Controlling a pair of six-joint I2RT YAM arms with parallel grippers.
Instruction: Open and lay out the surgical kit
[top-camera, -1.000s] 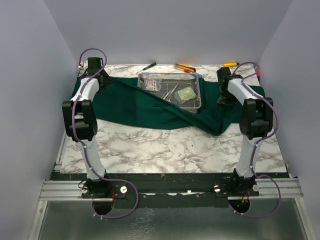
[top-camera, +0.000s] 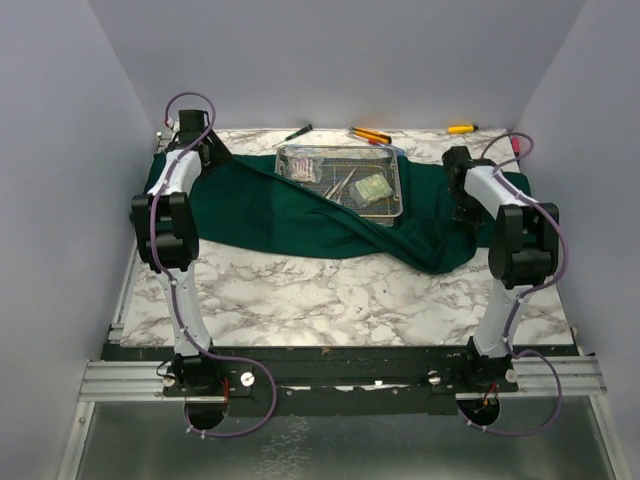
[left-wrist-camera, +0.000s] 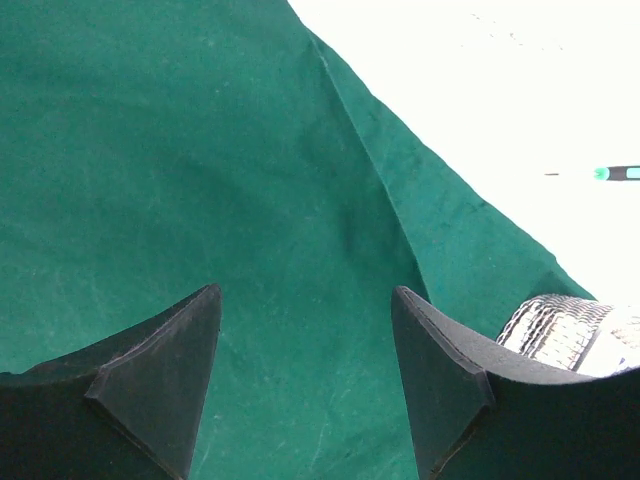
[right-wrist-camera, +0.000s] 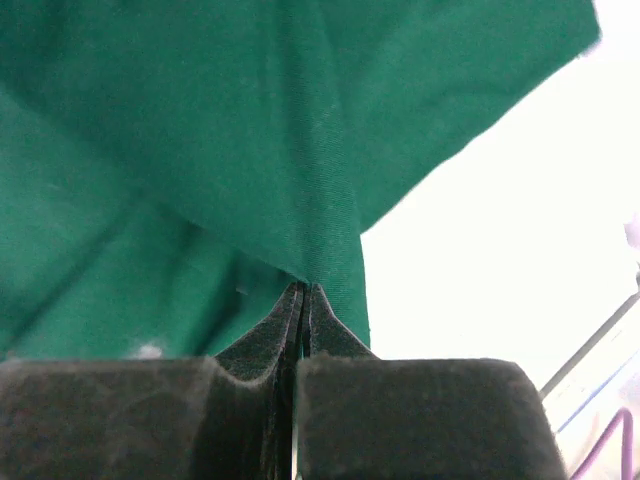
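Observation:
A green drape (top-camera: 285, 215) spreads beneath the wire instrument basket (top-camera: 400, 190), which holds two clear packets and metal instruments. On the right side of the table, my right gripper is shut on a fold of the drape (right-wrist-camera: 325, 190), the fingertips pinching the cloth. A strip of the fold runs up and away from the tips in the right wrist view. At the left end of the cloth, my left gripper stands open over flat drape (left-wrist-camera: 250, 230), with nothing between its fingers. The basket's end (left-wrist-camera: 555, 330) shows at lower right there.
Along the back edge lie a dark pen-like tool (top-camera: 299, 132), orange-handled tools (top-camera: 370, 135) and a yellow-handled tool (top-camera: 463, 129). Bare marble tabletop (top-camera: 330, 300) stretches across the front. Side walls rise close to both arms.
The right gripper has moved to the right and slightly toward the front, drawing the cloth's front fold that way. The left gripper has shifted slightly.

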